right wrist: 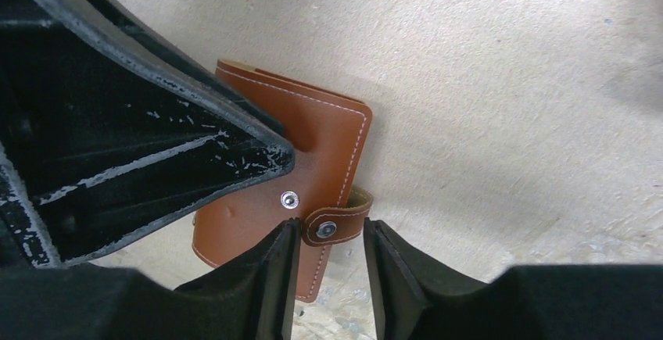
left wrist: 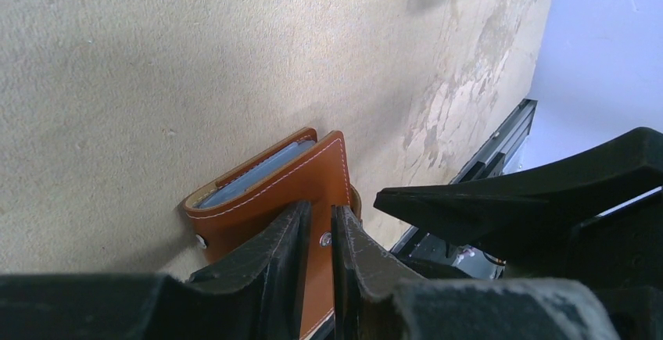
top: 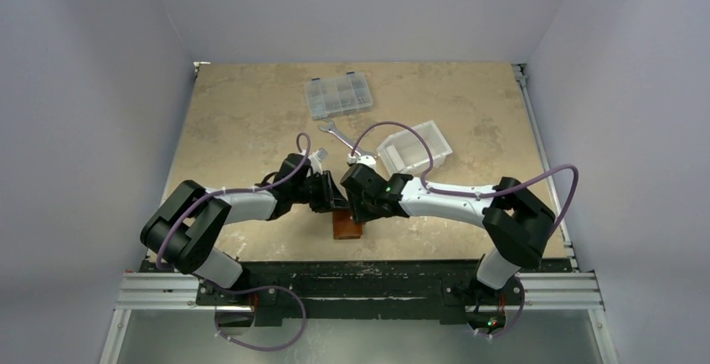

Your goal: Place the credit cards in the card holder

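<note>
The brown leather card holder (top: 347,226) lies at the front middle of the table; in the left wrist view, pale blue card edges (left wrist: 262,172) show inside its top opening. My left gripper is shut on the card holder, its fingertips close together against the brown panel; exactly how they pinch it is hidden. From the right, my right gripper stands part open at the holder's edge. Between its fingers is the snap strap (right wrist: 340,224), folded over onto the holder's face. Both gripper tips are hard to separate from above.
A wrench (top: 339,134) lies behind the grippers, near a white tray (top: 439,140). Farther back sits a clear compartment box (top: 339,94). Both grippers are close together over the holder, leaving little room between them. The table's left and right sides are clear.
</note>
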